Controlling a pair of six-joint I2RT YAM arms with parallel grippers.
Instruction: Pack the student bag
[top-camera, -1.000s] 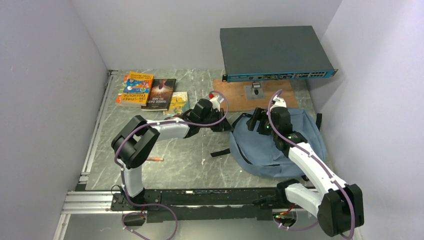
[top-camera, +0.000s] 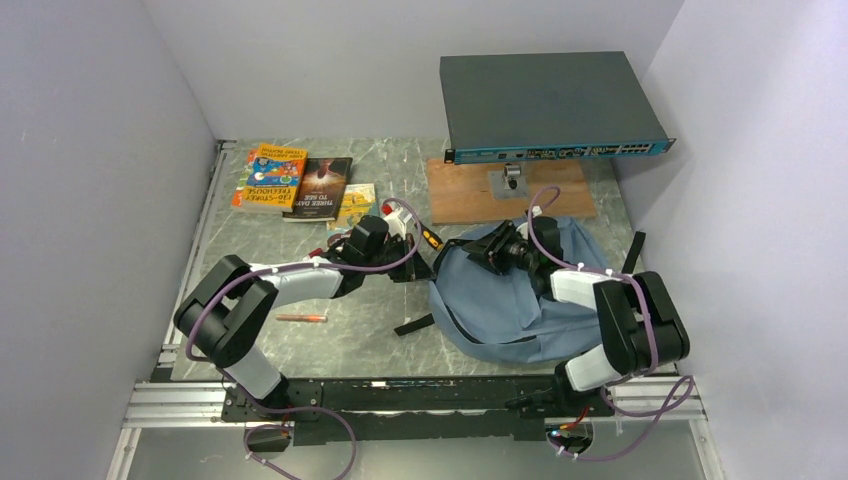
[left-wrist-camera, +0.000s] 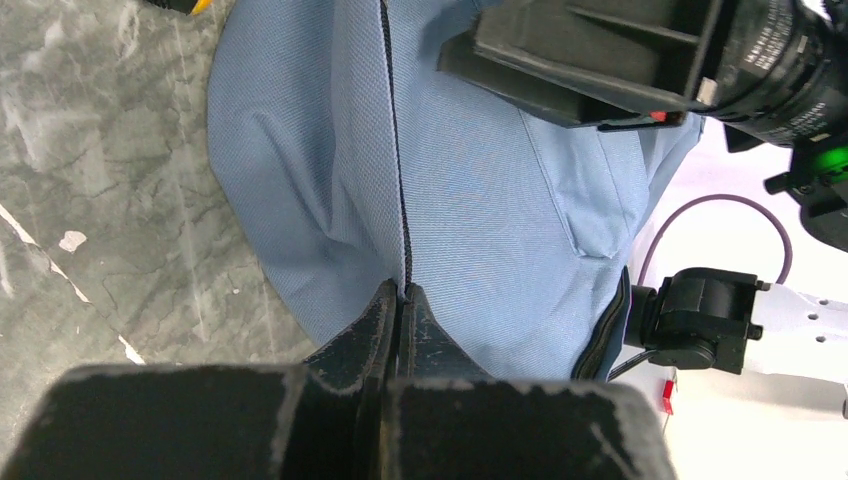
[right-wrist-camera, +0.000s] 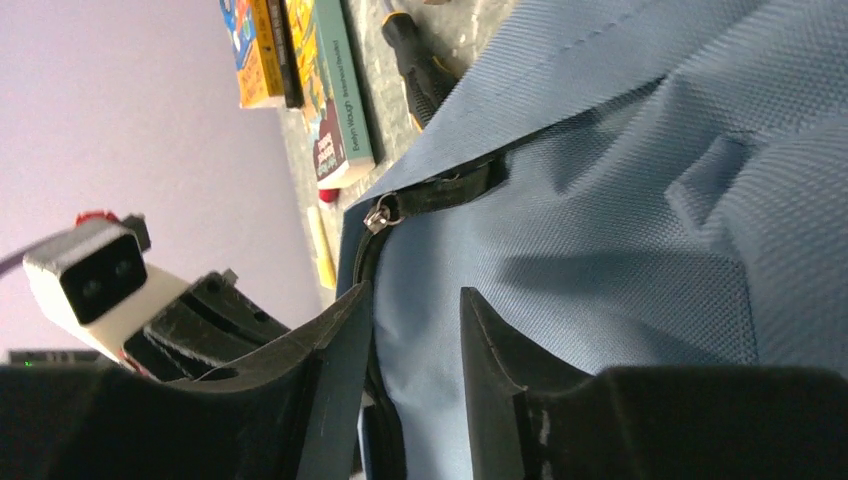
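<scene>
The blue fabric bag (top-camera: 505, 315) lies open on the right of the table, its dark zipper showing along the edge. My left gripper is shut on that zipped edge at the bag's left side. My right gripper is part open over the bag, near the upper left of its opening, with its fingers apart above the blue fabric and beside a black strap (right-wrist-camera: 450, 188) with a metal clip.
Books (top-camera: 318, 190) are piled at the back left, with an orange marker (top-camera: 300, 318) at the front left. A yellow-black tool (top-camera: 431, 240) lies beside the bag. A wooden board (top-camera: 460, 195) sits behind.
My left gripper has moved left and down in the top view, and the bag has shifted the same way with it. My right gripper has moved left, lower over the bag.
</scene>
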